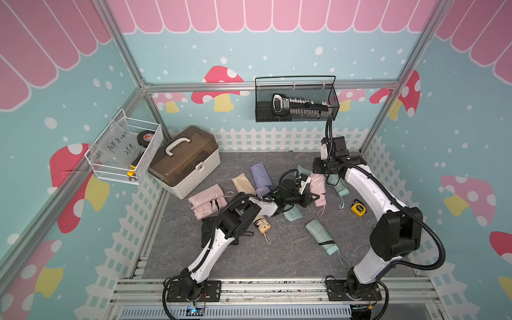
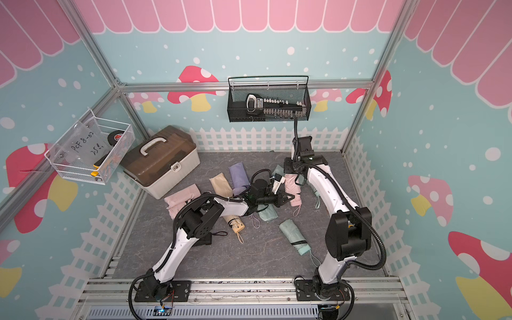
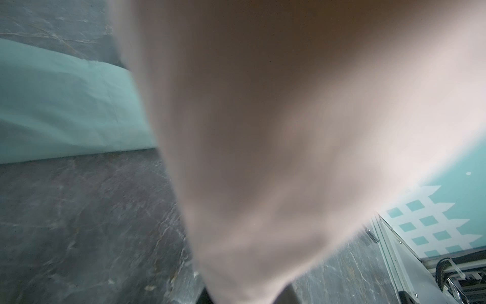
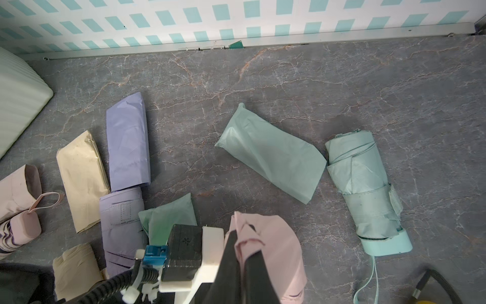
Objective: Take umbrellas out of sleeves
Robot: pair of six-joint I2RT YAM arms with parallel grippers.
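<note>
A pink umbrella (image 1: 318, 189) hangs from my right gripper, which is shut on its top fabric and holds it upright at the back right. My left gripper (image 1: 308, 194) is beside the umbrella's lower end; in the left wrist view pink fabric fills the middle, blurred, hiding the fingers, so their state is unclear. Sleeved and bare umbrellas and sleeves lie around: a teal umbrella (image 4: 367, 192), an empty-looking teal sleeve (image 4: 270, 152), purple (image 4: 126, 141) and beige (image 4: 81, 179) pieces, a pink bundle (image 1: 205, 200), and a teal umbrella (image 1: 322, 237) at the front.
A brown-lidded toolbox (image 1: 184, 160) stands back left. A yellow tape measure (image 1: 358, 208) lies to the right. A black basket (image 1: 296, 98) and a white basket (image 1: 122, 149) hang on the walls. Bare floor shows at front and far right.
</note>
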